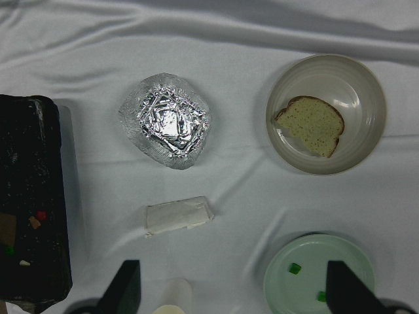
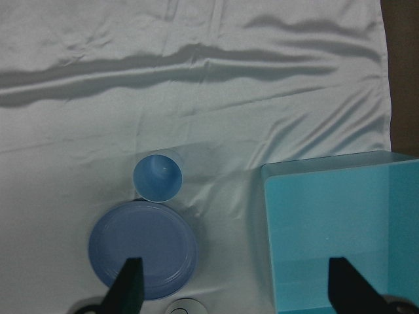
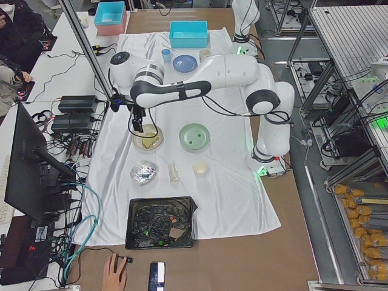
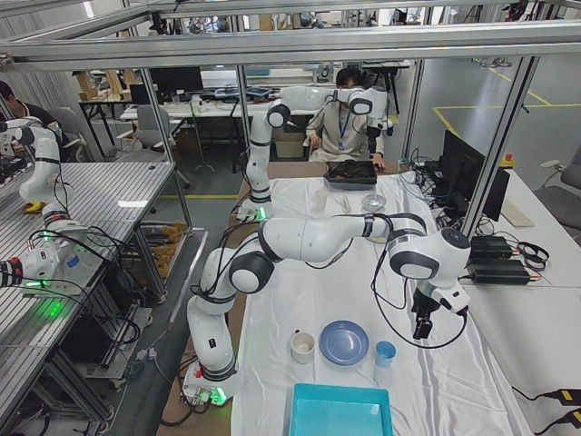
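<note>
My left gripper hangs open over the white cloth. Below it are a bread slice (image 1: 310,122) in a beige bowl (image 1: 354,144), crumpled foil (image 1: 170,121), a white packet (image 1: 179,214), a cream cup (image 1: 171,302) and a green plate (image 1: 308,260) with small green cubes. My right gripper is open above a blue plate (image 2: 141,242), a blue cup (image 2: 157,177) and a turquoise bin (image 2: 324,222), with nothing between its fingers.
A black bin (image 1: 33,196) with small scraps lies beside the foil. A light mug (image 4: 303,347) stands by the blue plate. Cables, monitors and equipment line the table's side, and a person's hand (image 3: 114,273) rests at the near edge.
</note>
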